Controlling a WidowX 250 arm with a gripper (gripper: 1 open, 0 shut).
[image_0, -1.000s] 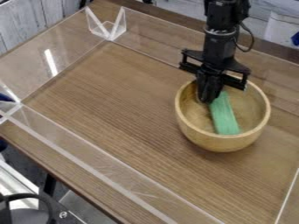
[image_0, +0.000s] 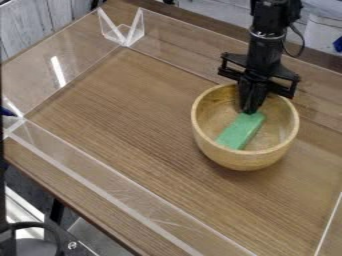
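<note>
A tan round bowl (image_0: 214, 137) sits right of centre on the wooden table (image_0: 107, 140). A green elongated object (image_0: 241, 132) lies inside it, tilted from lower left to upper right. My black gripper (image_0: 247, 104) reaches down from the top into the back of the bowl, over the green object's upper end. It looks shut; whether anything is between its fingertips is hidden or too small to tell.
A clear plastic piece (image_0: 122, 28) stands at the back left. The middle and left of the table are clear. Dark equipment shows at the lower left corner.
The gripper has shifted slightly right and the bowl slightly left. The green object has turned, its lower end now pointing toward the lower left.
</note>
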